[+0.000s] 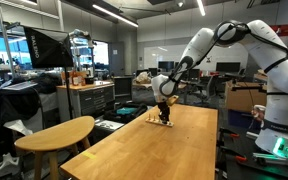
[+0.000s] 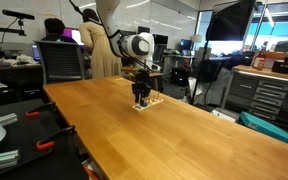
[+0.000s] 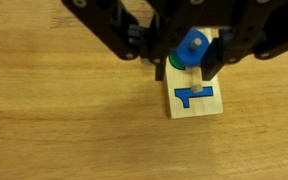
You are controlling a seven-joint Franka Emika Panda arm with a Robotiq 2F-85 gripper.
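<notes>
A wooden peg board (image 3: 196, 104) with a blue figure 1 painted at one end lies under my gripper in the wrist view. Its fingers stand apart, so it is open. A blue ring piece (image 3: 191, 50) sits around a peg between the fingers, with a bit of green (image 3: 175, 62) beside it. A bare peg (image 3: 196, 88) rises near the figure 1. The fingers hide the board's far part. In exterior view 2, the gripper (image 2: 141, 103) reaches down at the board (image 2: 152, 104). Whether the fingers touch the ring, I cannot tell.
The long wooden table (image 2: 184, 135) is clear in front of the board. A round table (image 1: 54, 133) stands beside it in exterior view 1. A drawer cabinet (image 2: 254, 90) stands behind in exterior view 2.
</notes>
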